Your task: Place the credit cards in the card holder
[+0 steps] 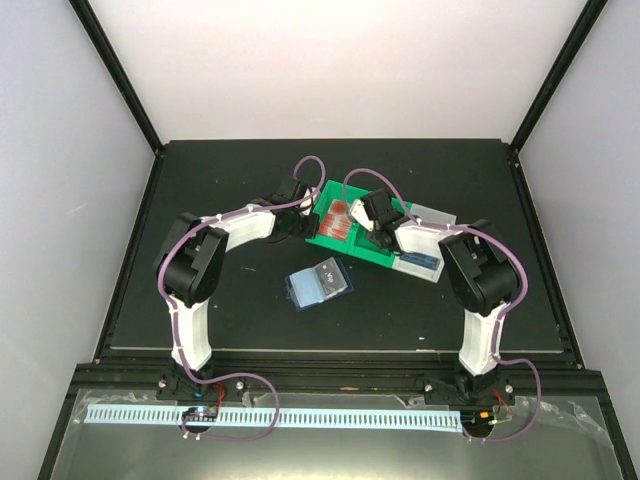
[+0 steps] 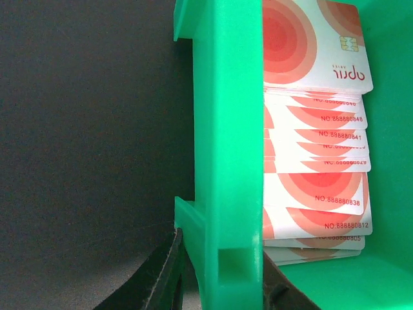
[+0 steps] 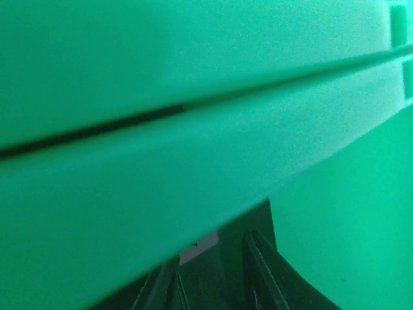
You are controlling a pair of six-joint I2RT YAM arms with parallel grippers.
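A stack of red-and-white cards (image 2: 316,194) lies fanned in the left compartment of the green box (image 1: 358,250). My left gripper is shut on the box's left wall (image 2: 237,129), one finger on each side. Over the box's right compartment is my right gripper (image 1: 368,238). In the right wrist view, its fingers (image 3: 266,278) stand apart, low beside a blurred green wall, with a dark surface bearing a pale patch beyond. No card is clearly visible between them. On the table's near side, the blue card holder (image 1: 305,287) lies open, with a grey card-like piece (image 1: 329,275) at its right.
A whitish tray (image 1: 435,215) with a dark blue item (image 1: 422,261) adjoins the green box on the right, partly under the right arm. Bare black table (image 1: 240,315) surrounds the holder.
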